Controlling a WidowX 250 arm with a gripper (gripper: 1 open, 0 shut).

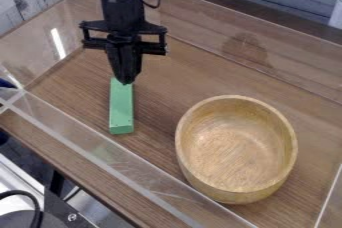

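Note:
A green rectangular block (122,107) lies lengthwise on the wooden table, left of centre. My gripper (126,77) hangs from the black arm just above the block's far end, its narrow tip pointing down. It looks shut, with nothing seen between its fingers; whether it touches the block cannot be told.
A large round wooden bowl (235,144) stands at the lower right. The table (247,42) is clear behind it and to the right. A transparent rail crosses the lower left, with a black cable in the corner.

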